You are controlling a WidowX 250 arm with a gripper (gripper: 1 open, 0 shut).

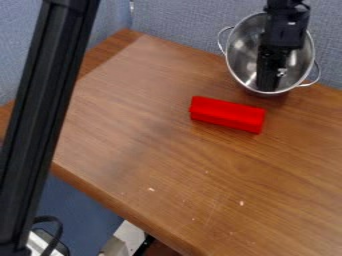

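A steel pot (245,55) with two wire handles sits at the back right of the wooden table. My black gripper (274,72) reaches down from the top into the pot's interior, its fingertips low near the inner wall; it looks shut, with nothing visible between the fingers, though the tips are small and dark. A long red block (227,114) lies on the table in front of the pot, apart from it.
Bare table (160,190) fills the middle and front. Grey-blue partitions (187,18) stand behind it and at the left. My black arm slants across the left of the view.
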